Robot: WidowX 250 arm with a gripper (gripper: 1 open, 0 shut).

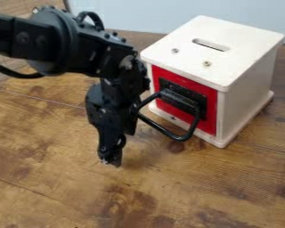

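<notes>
The black robot arm reaches in from the upper left, its gripper (110, 153) pointing down above the wooden floor at the centre-left. Whether its fingers are open or shut is hard to tell from this angle. To its right stands a white box (249, 89) with a red front panel (208, 120), which holds a black fitting (181, 96) with a rigid black handle looping out toward the arm.
The wooden surface (133, 200) is clear in front of and below the gripper. A pale wall (133, 13) runs along the back. The box takes up the right side.
</notes>
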